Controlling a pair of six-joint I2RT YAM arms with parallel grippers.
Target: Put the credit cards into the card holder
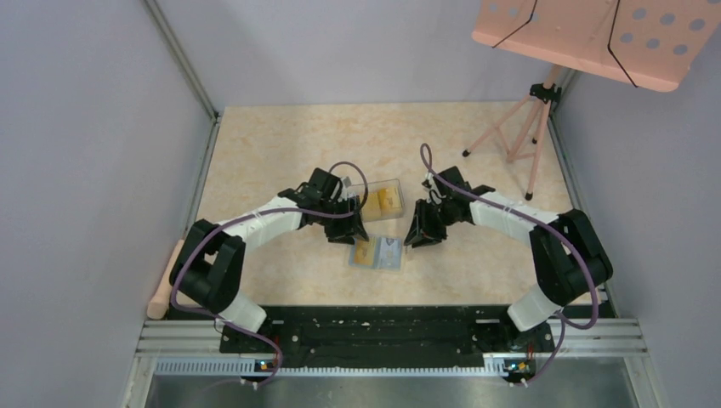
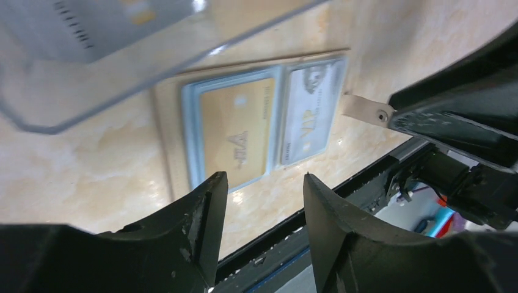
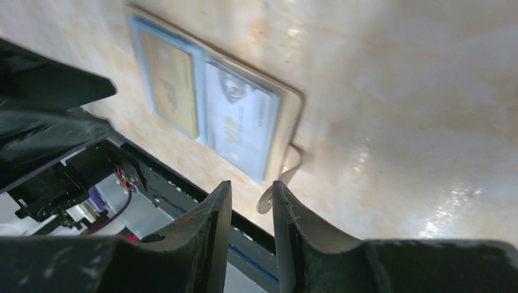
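Observation:
An open card holder (image 1: 375,266) lies flat on the table near its front edge. A gold card (image 2: 237,128) sits in its left side and a silver-white card (image 2: 311,110) in its right side. In the left wrist view, my left gripper is open in front of the gold card's side, with nothing between its fingers. The right gripper stands open by the holder's right edge. A thin strap (image 3: 284,183) curls off that edge, its end close behind the right fingertips; it does not look clamped.
Just behind the holder stands a clear tray (image 1: 383,204) with gold cards inside; its rim (image 2: 116,105) shows close to the left gripper. A pink tripod (image 1: 527,136) stands at the back right. Bare tabletop extends at the far left and right.

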